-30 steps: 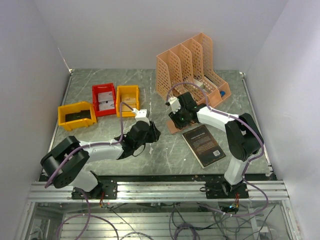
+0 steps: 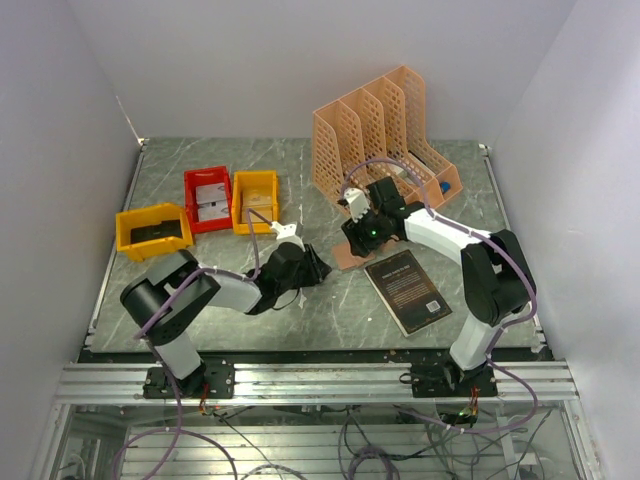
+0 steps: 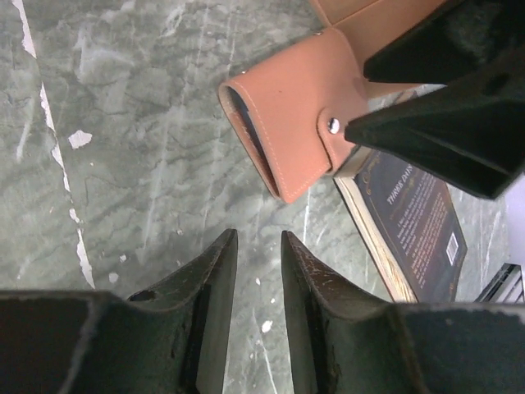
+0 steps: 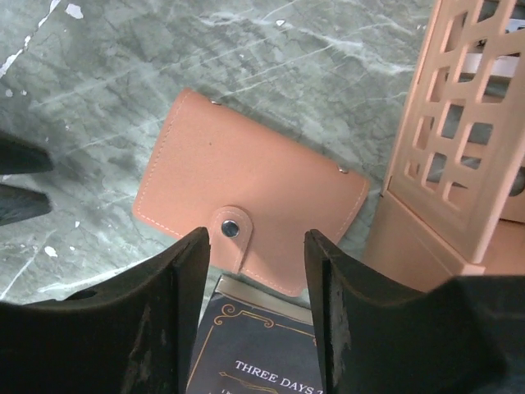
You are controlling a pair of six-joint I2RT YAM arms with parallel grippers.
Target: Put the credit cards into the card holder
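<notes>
The pinkish-tan card holder (image 4: 254, 185) lies flat on the table with its snap flap closed. My right gripper stands open above it, its fingers apart and nothing between them. In the left wrist view, the holder (image 3: 299, 98) shows a slightly parted edge on its near left side. My left gripper is part open and empty, just short of the holder, to its left from above. No loose credit card can be made out on the bare table.
A dark book (image 2: 409, 290) lies right beside the holder. Behind stands a peach file rack (image 2: 375, 125), close to the right gripper. Yellow (image 2: 153, 231) and red (image 2: 207, 198) bins sit at the left, with another yellow bin (image 2: 255, 200) alongside. The front middle of the table is free.
My left gripper has moved right, closer to the card holder. The right gripper has shifted slightly to the right over the holder.
</notes>
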